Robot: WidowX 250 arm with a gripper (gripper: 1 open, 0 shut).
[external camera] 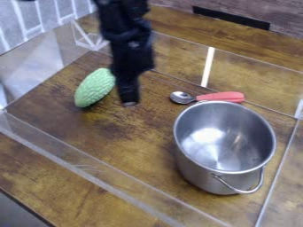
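A bumpy pale-green oblong object point(94, 88) lies on the wooden table at the left. The black gripper point(128, 93), blurred, is raised just to the right of it, apart from it, and appears to hold nothing; its fingertips are too blurred to tell their state. A steel pot point(224, 142) with a wire handle stands at the right front. A spoon with a red handle point(219, 97) lies behind the pot.
Clear low walls point(106, 186) enclose the work area on the wooden table. Bare wood lies between the green object and the pot and in the front left.
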